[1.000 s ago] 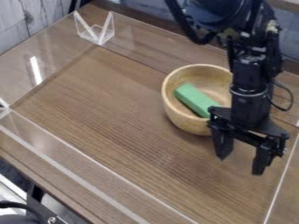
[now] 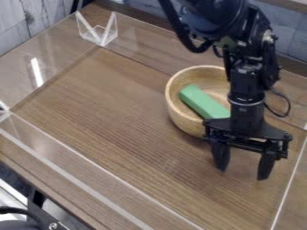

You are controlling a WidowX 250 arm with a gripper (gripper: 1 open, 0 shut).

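Note:
The black arm reaches down from the top centre, and its gripper (image 2: 245,156) is low over the wooden table at the right, its two fingers apart with nothing seen between them. Behind the gripper, to its upper left, a tan bowl (image 2: 178,111) holds a green block (image 2: 202,101), partly hidden by the arm.
The wooden table (image 2: 102,144) is bare across the left and front. A clear plastic holder (image 2: 96,31) stands at the back left. Dark space lies beyond the table's left edge.
The gripper has shifted slightly left and turned a little over the last second. The bowl and green block appear unmoved.

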